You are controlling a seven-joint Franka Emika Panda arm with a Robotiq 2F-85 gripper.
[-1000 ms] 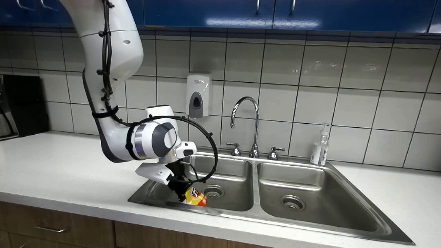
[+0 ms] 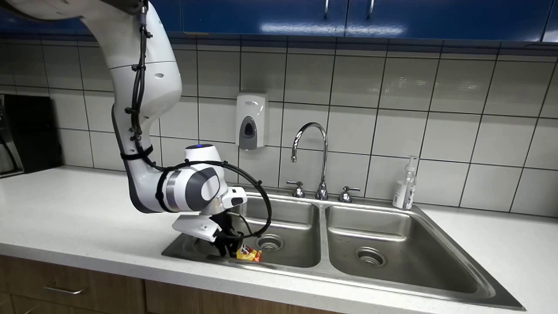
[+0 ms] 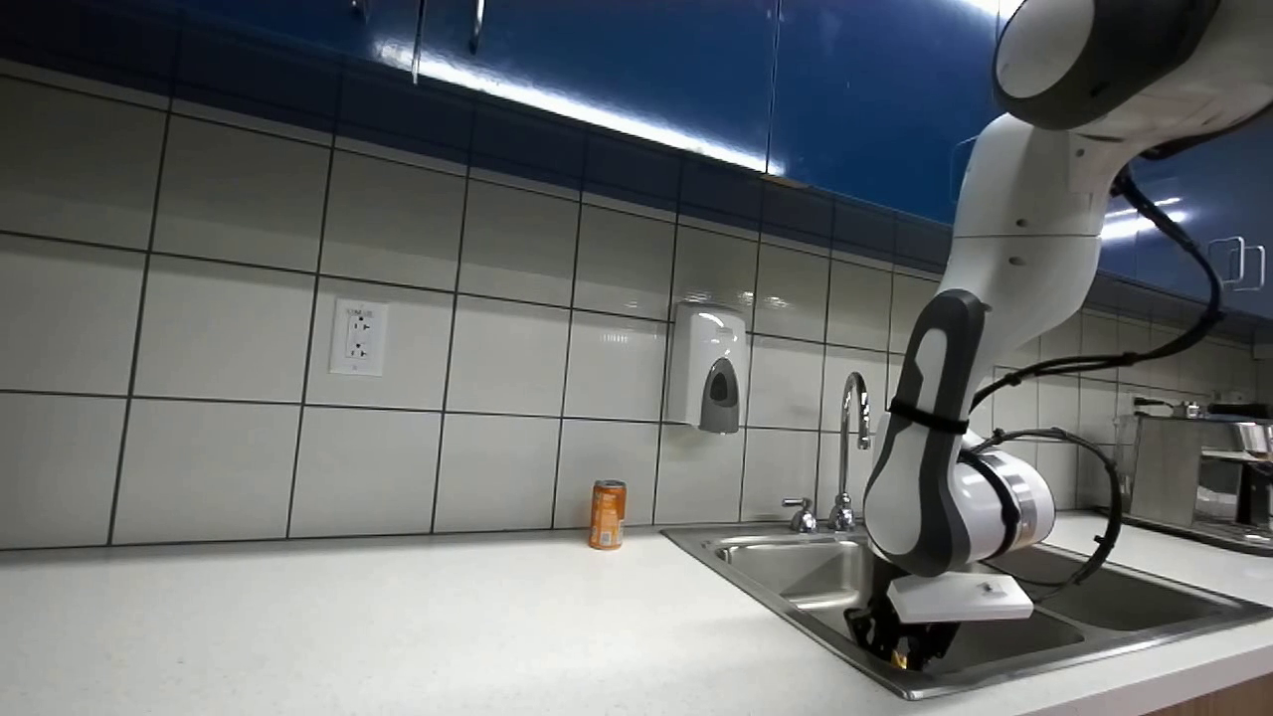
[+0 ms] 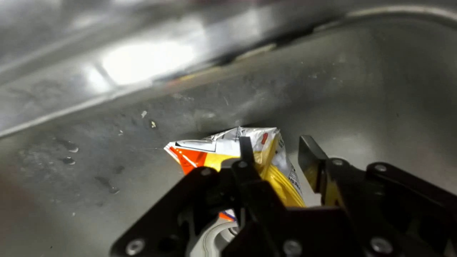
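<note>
Down in the left sink basin lies a crumpled yellow, orange and silver snack bag [image 4: 280, 182], partly hidden by my fingers in the wrist view. My gripper is low over it with its fingers part open, one finger in front of the bag and the other to its right, a gap between them. In exterior view 1 the bag [image 2: 249, 253] shows just right of the gripper's dark fingers, near the basin's front wall. Only a small yellow patch shows below the gripper [image 3: 901, 638] in exterior view 2.
The double sink's right basin [image 2: 403, 251] is empty. A faucet [image 2: 321, 157] rises behind the divider, and a soap bottle [image 2: 406, 186] stands at the back right corner. An orange can [image 3: 608, 514] sits on the counter by the wall. Open counter [image 3: 394, 621] lies left of the sink.
The arm and gripper have come lower into the left basin. Less of the bag shows beside the fingers now, and it remains at nearly the same spot.
</note>
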